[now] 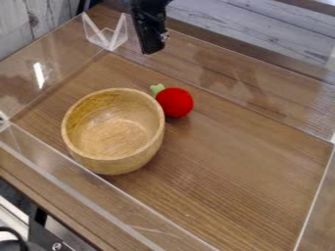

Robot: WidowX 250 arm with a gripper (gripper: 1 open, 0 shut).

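Observation:
A yellow wooden bowl (113,147) sits on the wooden table, left of centre and toward the front. Just behind it to the right lies a red tomato-like object (175,104) with a small green top. My dark gripper (152,41) hangs at the top centre, above and behind the red object; whether it is open or shut is hard to tell.
A clear plastic piece (106,32) stands at the back left. The table (249,167) is bare on the right, and its edge runs along the left and lower left.

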